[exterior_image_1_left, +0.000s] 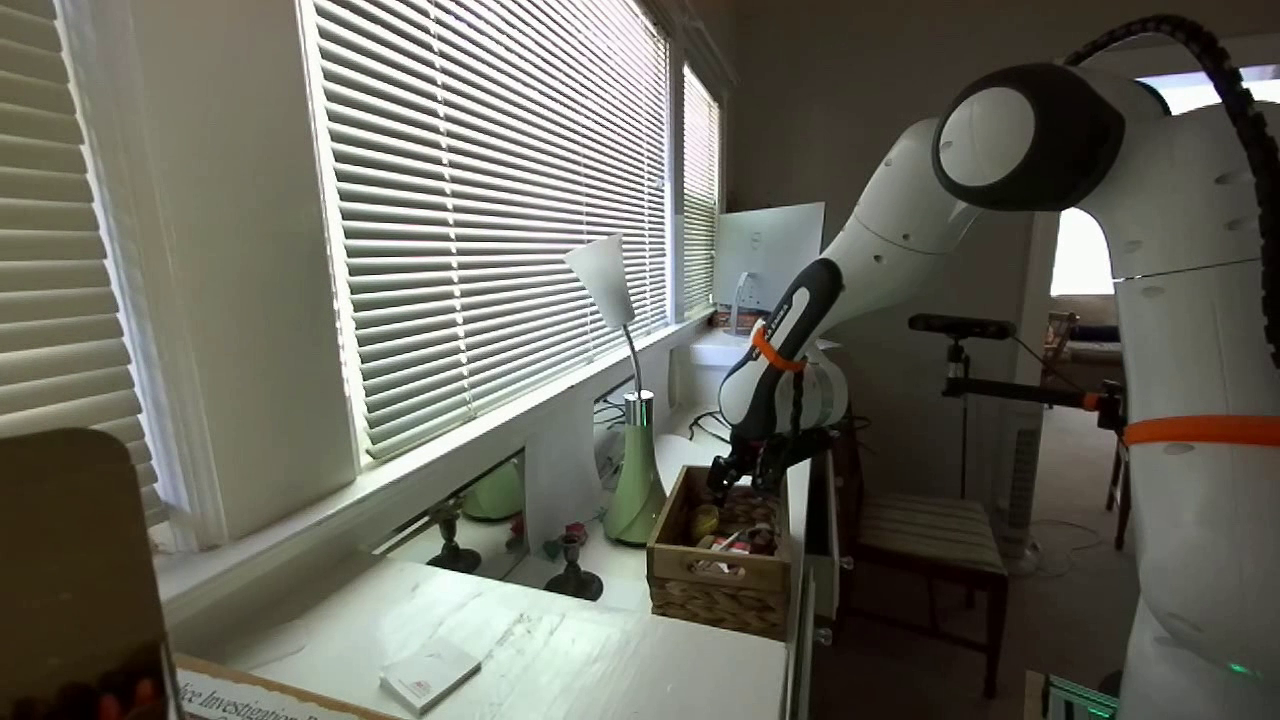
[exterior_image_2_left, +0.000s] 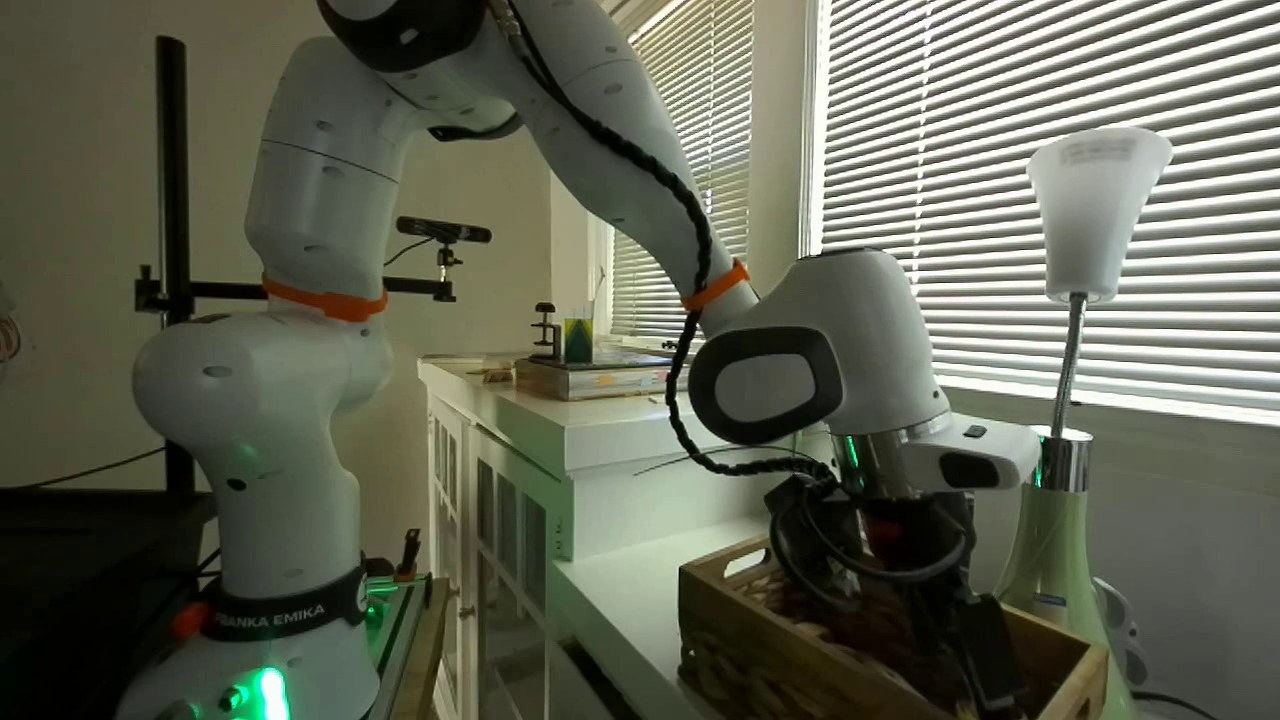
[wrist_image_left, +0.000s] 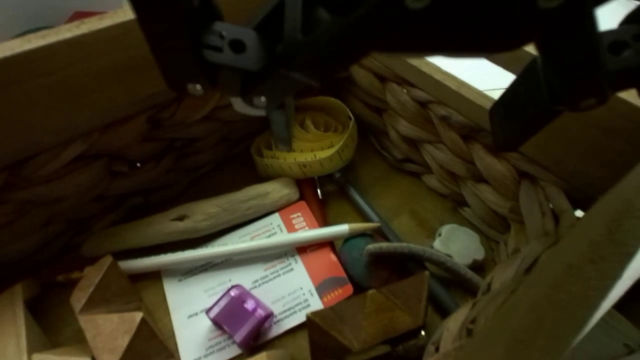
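My gripper is open inside the mouth of a wicker box with a wooden rim (exterior_image_1_left: 720, 571), its fingers wide apart. One finger's tip overlaps the coiled yellow measuring tape (wrist_image_left: 324, 157) in the wrist view; whether it reaches into the coil I cannot tell. The other finger hangs by the woven wall, away from the tape. Below the tape lie a piece of driftwood (wrist_image_left: 198, 216), a white pencil (wrist_image_left: 252, 249), a red-and-white card (wrist_image_left: 240, 300) and a purple gem (wrist_image_left: 240, 315). Nothing is gripped.
Wooden block shapes (wrist_image_left: 372, 312) and a pale lump (wrist_image_left: 459, 243) also lie in the box. A green lamp (exterior_image_1_left: 636, 480) stands close beside it. A dark candlestick stands further along, reflected in a mirror behind it; the white tabletop in front is mostly clear.
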